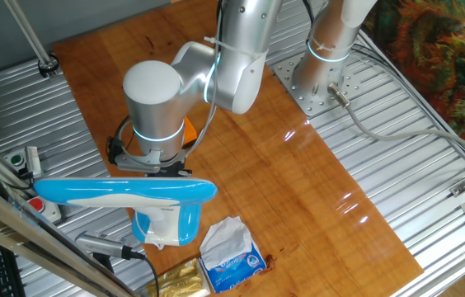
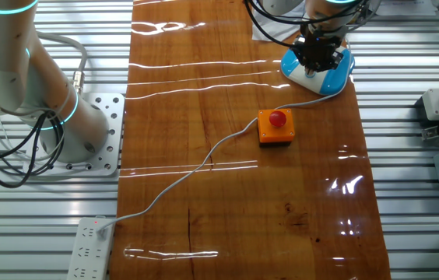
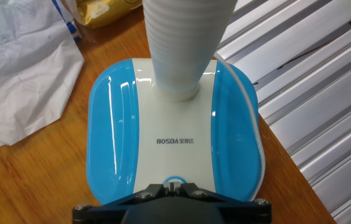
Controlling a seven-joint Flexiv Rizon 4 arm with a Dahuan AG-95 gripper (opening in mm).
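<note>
A blue and white desk lamp stands near the table's edge, its long head (image 1: 125, 191) spreading above its base (image 1: 189, 223). From above, the wrist view shows the base (image 3: 114, 134), the white ribbed neck (image 3: 185, 43) and a small button with a blue ring (image 3: 175, 179). My gripper is shut, its fingertips together right at that button and partly covering it. Nothing shows between them. Whether the tips touch the button cannot be told. In exterior view 2 the gripper is over the lamp base (image 2: 335, 80).
Beside the lamp lie a blue tissue pack (image 1: 234, 268) with a white tissue (image 1: 226, 242) pulled out and a gold packet (image 1: 179, 279). An orange box with a red button (image 2: 277, 119) sits on the table, a grey cable (image 2: 204, 165) nearby. Much of the tabletop is clear.
</note>
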